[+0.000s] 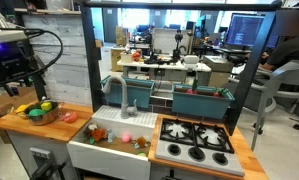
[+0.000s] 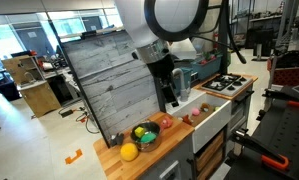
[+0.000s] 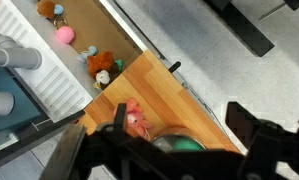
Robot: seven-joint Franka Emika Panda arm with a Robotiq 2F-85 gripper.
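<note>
My gripper is open, its two dark fingers spread apart at the bottom of the wrist view with nothing held. Beneath it, the wooden counter (image 3: 159, 85) carries a pink-red soft toy (image 3: 136, 117). Beside that toy is a metal bowl (image 2: 155, 134), partly cut off in the wrist view, where a green item (image 3: 186, 144) shows inside. An orange ball (image 2: 129, 151) lies at the bowl's other side. Several small toys rest in the white sink (image 1: 94, 153), among them a pink ball (image 3: 65, 34) and an orange-brown toy (image 3: 102, 66).
A grey faucet (image 1: 124, 88) rises behind the sink. To its right is a gas stove (image 1: 197, 143). Teal bins (image 1: 201, 104) hang along the back, and a dark post (image 1: 92, 60) stands behind the counter. Bare floor (image 3: 204, 60) lies in front of the counter.
</note>
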